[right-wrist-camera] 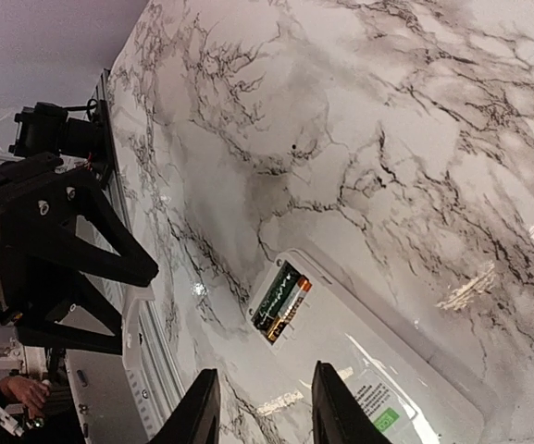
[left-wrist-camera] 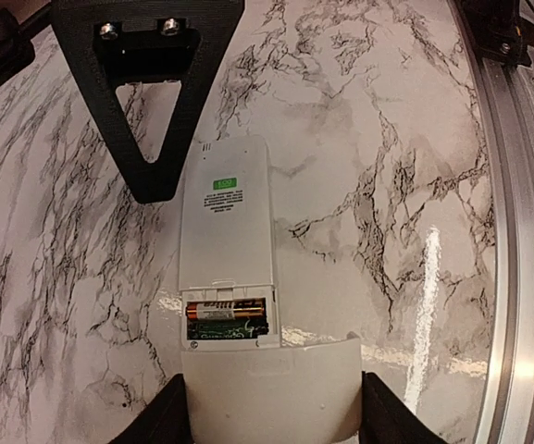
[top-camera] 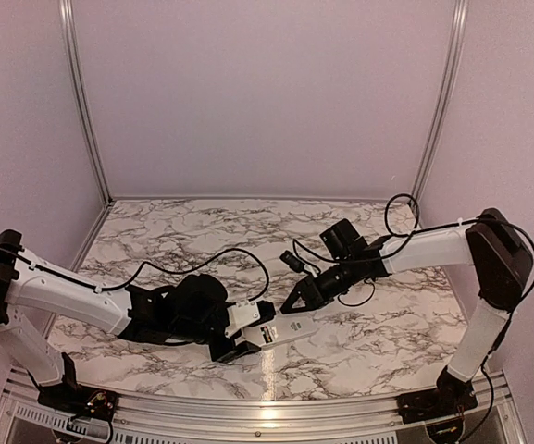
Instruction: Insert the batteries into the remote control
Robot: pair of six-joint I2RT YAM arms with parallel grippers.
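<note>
The white remote (left-wrist-camera: 225, 222) lies face down on the marble table, its compartment holding two batteries (left-wrist-camera: 225, 310), one orange-black, one dark green. My left gripper is shut on the white battery cover, held near the compartment end of the remote; in the right wrist view its fingers stand left of the remote. My right gripper hangs over the remote's side with its fingertips apart and nothing seen between them. In the top view both grippers meet over the remote (top-camera: 290, 330), partly hiding it.
The table (top-camera: 183, 231) is clear behind and beside the arms. A metal rail (top-camera: 322, 407) runs along the front edge, with pale walls at the sides and back.
</note>
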